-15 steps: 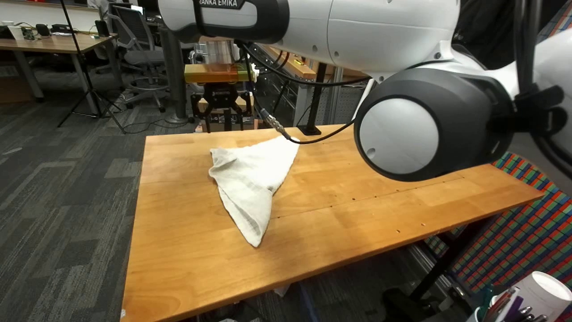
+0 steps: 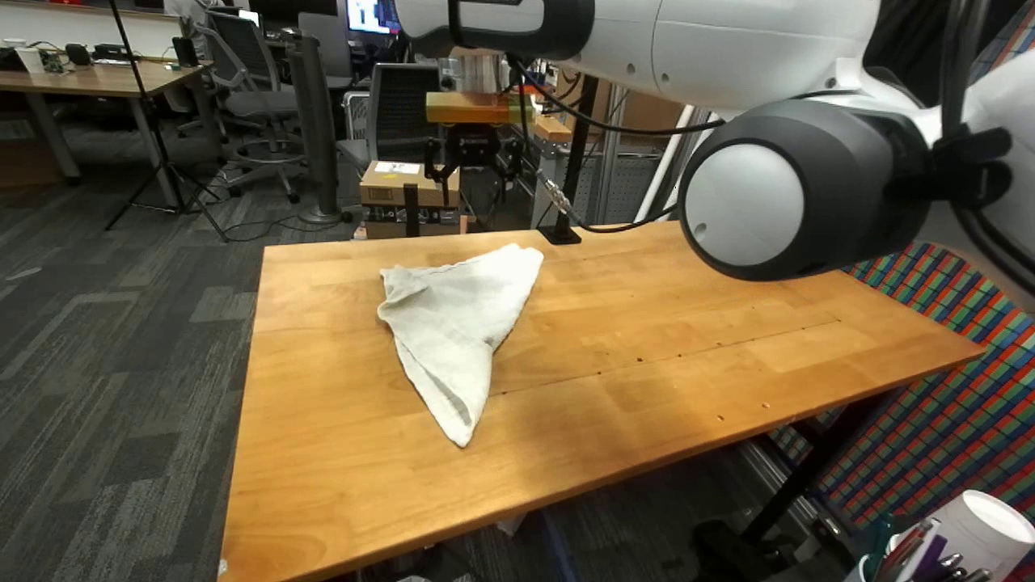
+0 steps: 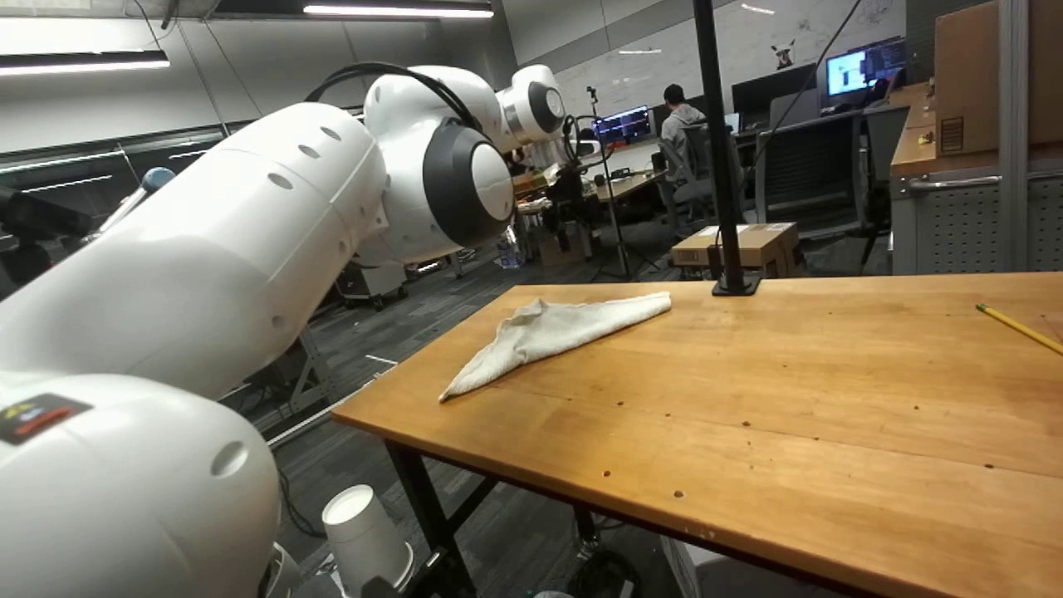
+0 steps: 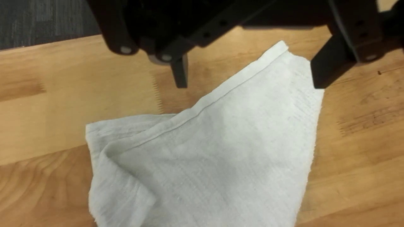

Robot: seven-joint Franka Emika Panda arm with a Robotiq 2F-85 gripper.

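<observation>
A pale cloth (image 2: pixel 461 325) lies on the left part of the wooden table, roughly triangular, with one point toward the front edge. Its far-left corner is folded over; the fold and the hemmed edge of the cloth (image 4: pixel 227 151) show closely in the wrist view. Above the table's back side hangs my gripper (image 2: pixel 475 184), clear of the cloth. From the wrist, the gripper appears open, its two fingers wide apart and nothing between them. Seen from the other side, the cloth (image 3: pixel 558 329) lies low and creased near the table's left end.
The wooden table (image 2: pixel 660 359) is bare to the right of the cloth except for a yellow pencil. A black post (image 3: pixel 730 199) rises from its back edge. A yellow pencil (image 3: pixel 1021 329) lies far from the cloth, at the right in exterior view 2.
In exterior view 1, my arm and gripper have shifted right and somewhat up. The cloth has stayed where it was.
</observation>
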